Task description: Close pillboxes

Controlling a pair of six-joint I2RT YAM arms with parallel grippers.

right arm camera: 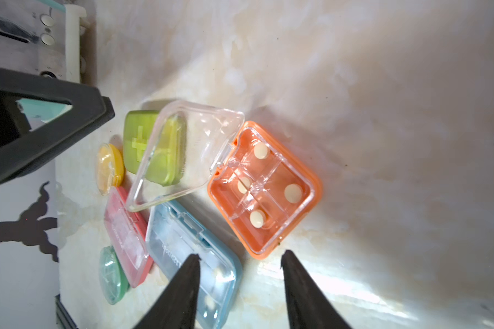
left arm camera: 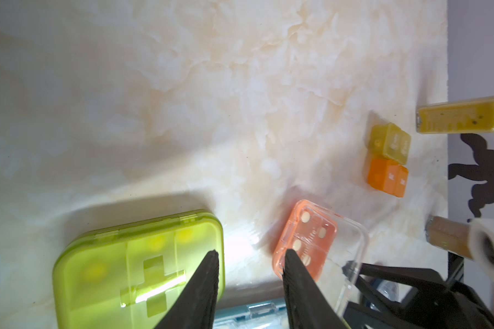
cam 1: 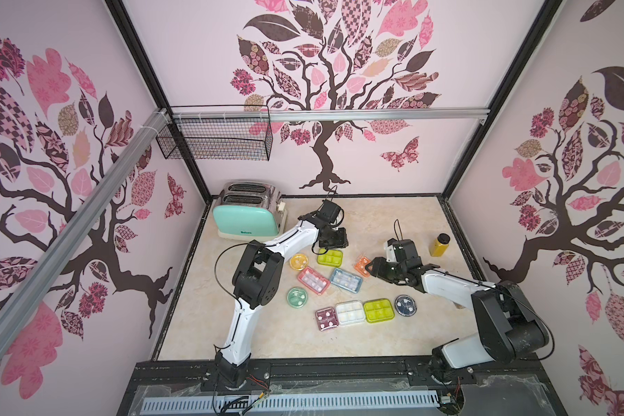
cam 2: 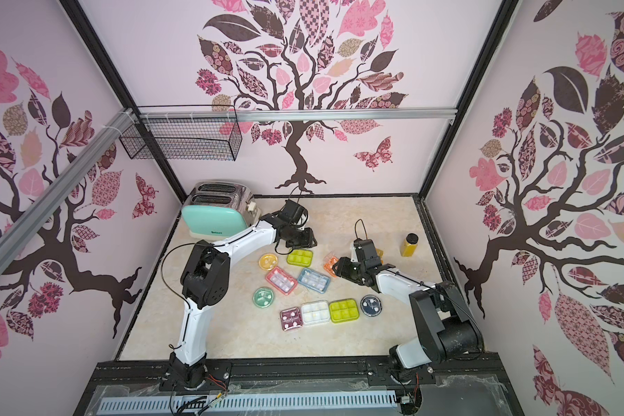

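The orange pillbox [right arm camera: 303, 220] has its clear lid [right arm camera: 164, 192] raised on the hinge, with pale pills in its compartments. My right gripper hovers by it, fingers apart and nothing between them. Over the table near the green pillbox [left arm camera: 101, 296], my left gripper is open too, holding nothing. The green box's lid looks closed. Beside them lie the blue pillbox [right arm camera: 167, 241] and the pink pillbox [right arm camera: 127, 227], lids down. A yellow round box [cam 1: 299, 261] and a green round box [cam 1: 296, 297] are at the left; their lids are hard to judge.
Along the front sit a purple box [cam 1: 326, 319], a white box [cam 1: 350, 312], a lime box [cam 1: 379, 310] and a dark round box [cam 1: 405, 305]. A toaster [cam 1: 246, 216] stands back left, a yellow bottle [cam 1: 439, 244] at right. The back middle is bare.
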